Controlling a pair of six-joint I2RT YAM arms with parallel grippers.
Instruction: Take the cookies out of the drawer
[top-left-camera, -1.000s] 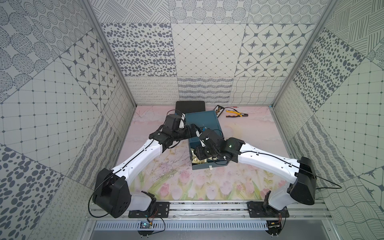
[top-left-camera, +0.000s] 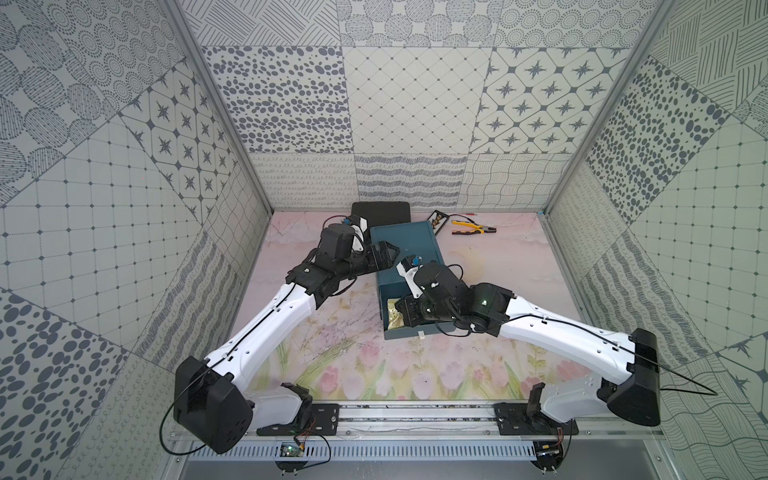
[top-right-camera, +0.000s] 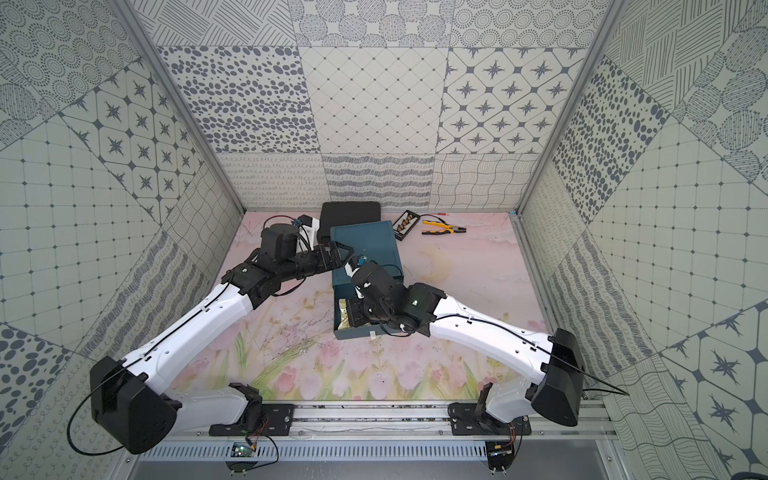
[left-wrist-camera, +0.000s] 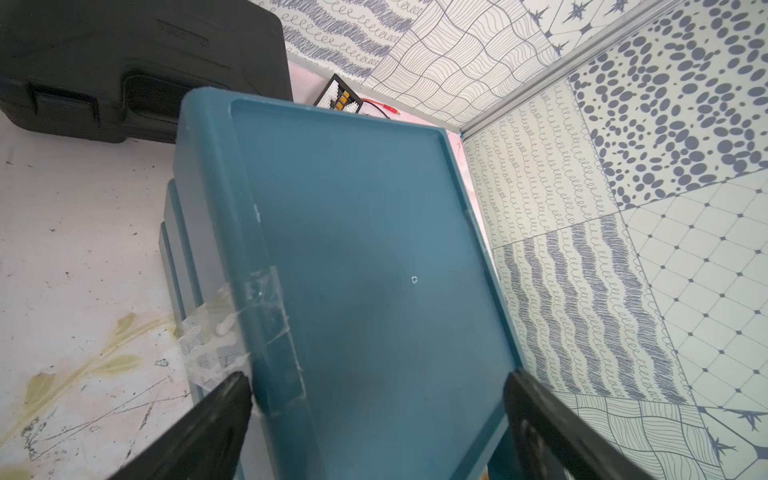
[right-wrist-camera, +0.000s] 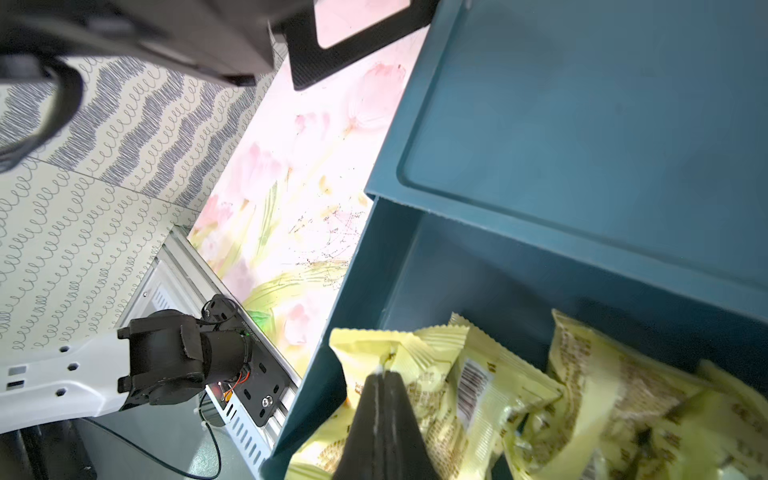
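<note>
Yellow cookie packets (right-wrist-camera: 616, 384) lie in the pulled-out blue drawer (right-wrist-camera: 488, 268). My right gripper is shut, its fingertips pinching the crumpled upper part of the leftmost packet (right-wrist-camera: 360, 348). That packet is still within the drawer walls, beside another packet (right-wrist-camera: 472, 392) with a barcode. In the left wrist view, my left gripper stands open with nothing between its fingers, over the blue cabinet (left-wrist-camera: 384, 240). The top left view has the right gripper's tips partly hidden by its own arm.
Clear tape (left-wrist-camera: 228, 328) runs over the cabinet's side edge. Behind it stand a black case (left-wrist-camera: 152, 64), a small black tray (top-left-camera: 437, 219) and yellow-handled pliers (top-left-camera: 472, 227). Table to the left and front of the drawer is free. Both arms are close together above the cabinet.
</note>
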